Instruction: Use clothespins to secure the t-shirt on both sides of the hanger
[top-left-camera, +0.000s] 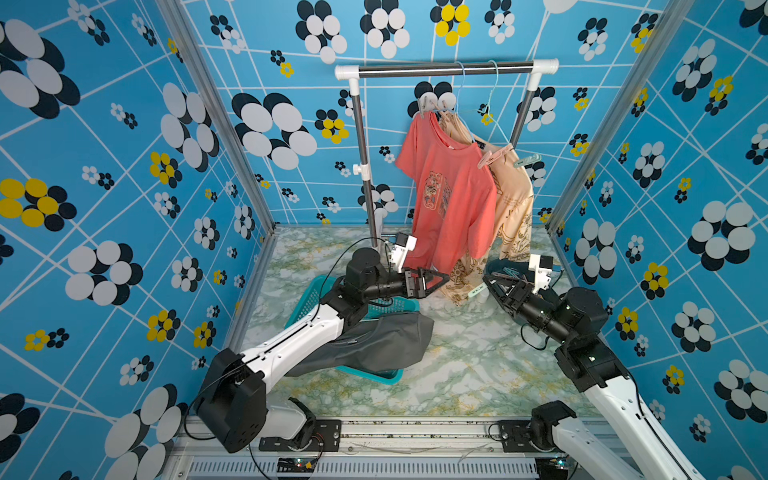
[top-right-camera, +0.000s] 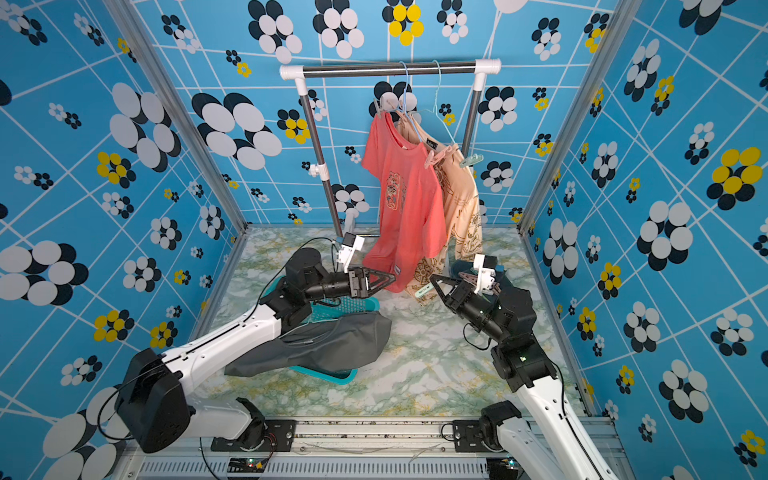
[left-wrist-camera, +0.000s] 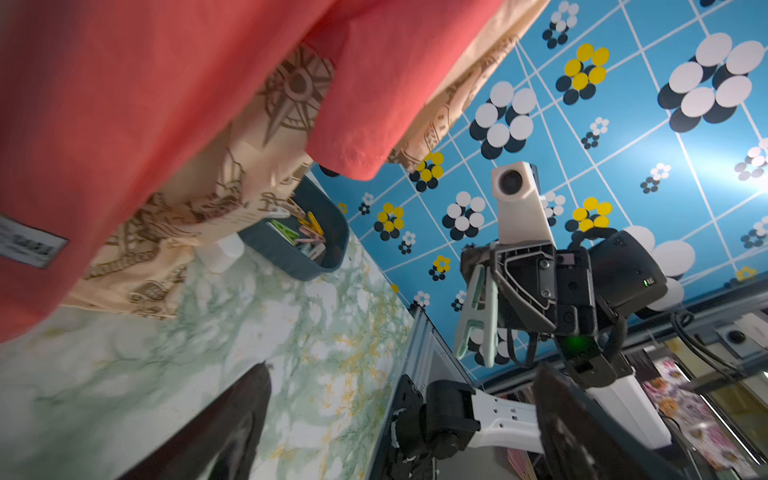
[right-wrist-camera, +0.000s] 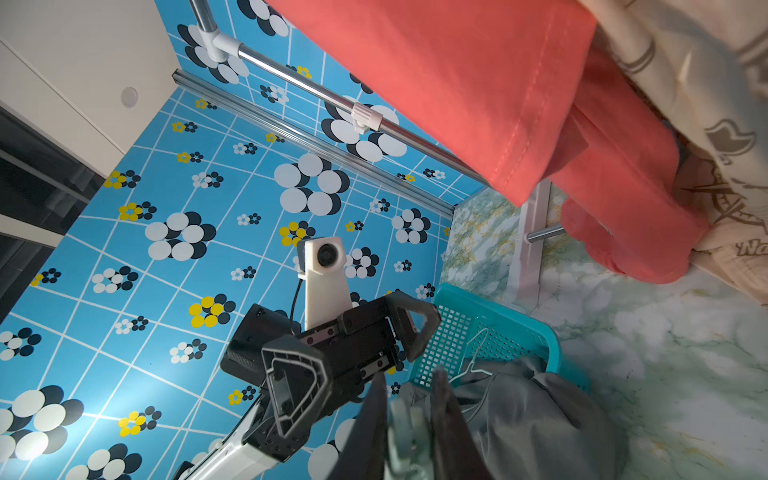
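Observation:
A coral t-shirt (top-left-camera: 452, 184) hangs on the rack in front of a beige patterned garment (top-left-camera: 512, 180). A pink clothespin (top-left-camera: 494, 156) and a green one (top-left-camera: 528, 161) show at the hangers' right side. My right gripper is closed around a pale green clothespin (left-wrist-camera: 477, 316), which juts from its fingertips, right of the shirt's lower part. My left gripper (top-left-camera: 445, 280) stands open and empty in front of the coral shirt's hem, apart from the held pin. Where the hanger passes inside the coral shirt, it is hidden.
A dark bin (left-wrist-camera: 308, 232) with several clothespins stands behind the right gripper. At left, a teal basket (top-left-camera: 384, 376) lies under a grey garment (top-left-camera: 376, 340). The rack's steel bar (top-left-camera: 448, 69) runs above. Marble table (top-left-camera: 480, 360) is free in front.

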